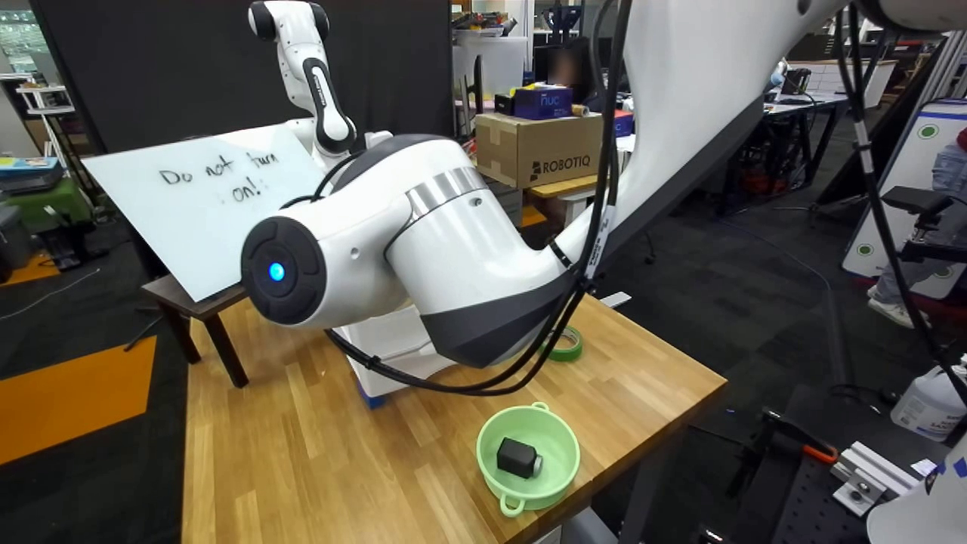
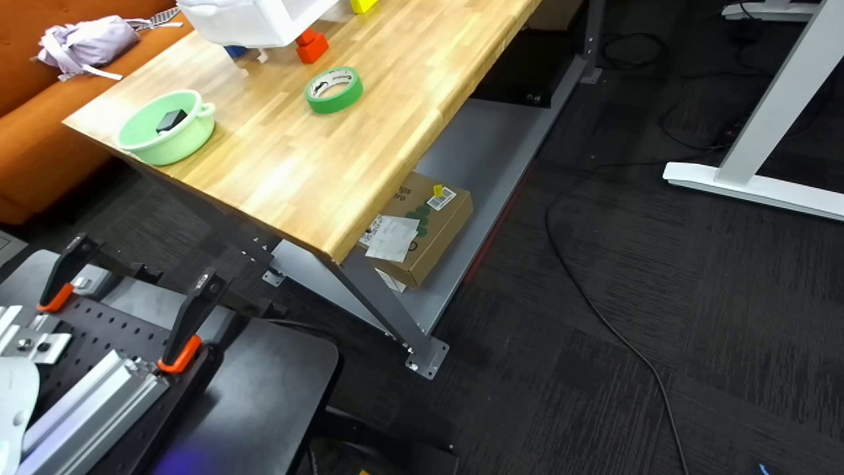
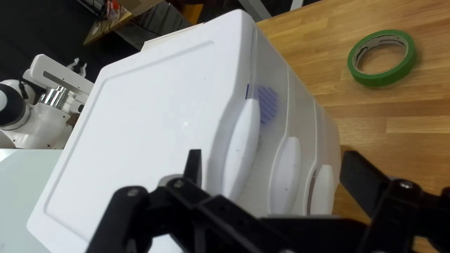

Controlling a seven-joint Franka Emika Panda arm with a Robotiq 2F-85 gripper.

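In the wrist view my gripper stands open, its two dark fingers [image 3: 363, 183] wide apart. Between and beyond them is the front of a white drawer unit [image 3: 152, 114], with several stacked drawers. Their pale handles show as a top handle [image 3: 242, 147], a middle handle [image 3: 287, 175] and a lower handle [image 3: 323, 192]. Something purple-striped [image 3: 267, 105] shows through the top drawer's clear front. Whether a finger touches the unit, I cannot tell. In exterior view 1 the arm hides the gripper and most of the unit.
A roll of green tape [image 2: 334, 90] lies on the wooden table [image 2: 285, 178]. Close to the table's edge sits a green bowl [image 1: 494, 431] with a black block [image 1: 517, 458] in it. Red blocks [image 2: 312, 47] are beside the drawer unit. A whiteboard [image 1: 213, 208] leans behind.
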